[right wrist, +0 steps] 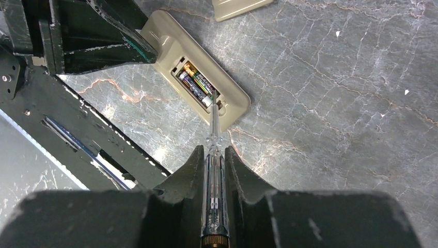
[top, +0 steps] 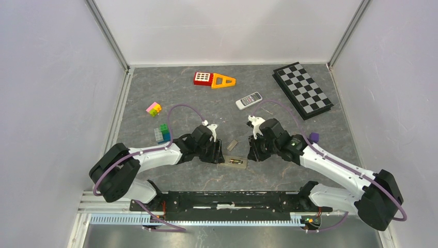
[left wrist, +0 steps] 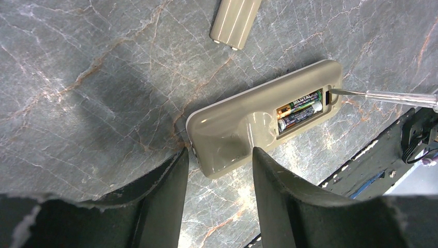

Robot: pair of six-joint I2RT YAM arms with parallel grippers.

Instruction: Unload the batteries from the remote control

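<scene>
A beige remote control [left wrist: 232,106] lies face down with its battery compartment uncovered. Two batteries sit in it side by side: a green-and-black one [left wrist: 310,99] and a dark one with a silver end [left wrist: 302,118]. At the remote's left end, my left gripper has its fingers apart, one to either side of that end; whether they touch it is unclear. My right gripper is shut on a clear-handled screwdriver [right wrist: 214,170]. Its metal tip reaches into the compartment, at the right-hand end of the batteries.
The detached battery cover [left wrist: 236,20] lies just behind the remote. Farther back are a white remote [top: 249,101], a red-and-yellow toy [top: 212,79] and a checkered board [top: 303,89]. Toy blocks [top: 163,133] stand at the left. Close in front runs the black robot base [top: 232,199].
</scene>
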